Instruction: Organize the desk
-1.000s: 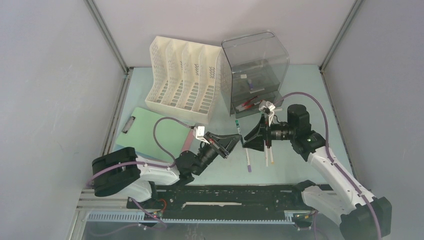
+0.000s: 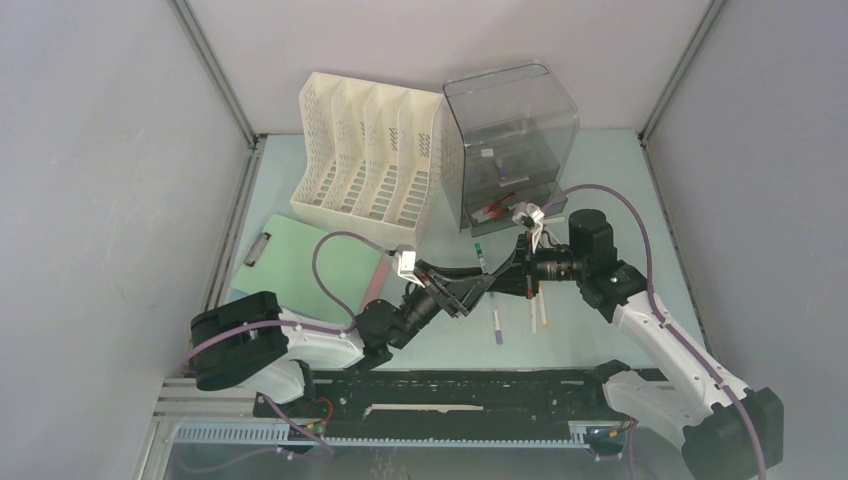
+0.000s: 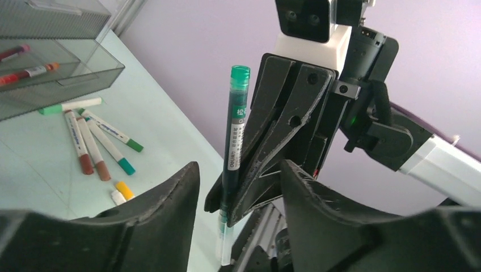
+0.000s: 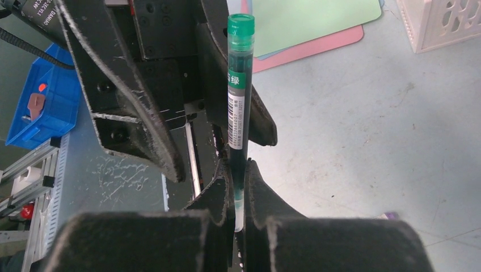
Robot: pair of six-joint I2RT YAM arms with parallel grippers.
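A green-capped pen (image 3: 236, 133) with dark green ink and a white label stands nearly upright between the two grippers. My right gripper is shut on its lower part, with the clear end sticking out below. My left gripper stands open, its fingers on either side of the pen and apart from it. On the desk, several markers (image 3: 102, 136) lie loose in front of a clear drawer unit (image 2: 515, 95). Red pens (image 3: 25, 75) rest in its lower drawer. A purple-ended marker (image 2: 498, 330) lies near the front edge.
At the back stands a white file rack (image 2: 365, 215), its slots empty. A green clipboard (image 2: 315, 265) lies at the left over a pink sheet (image 2: 377, 282). Both arms meet closely over the desk's middle. A blue bin (image 4: 63, 110) sits off the desk.
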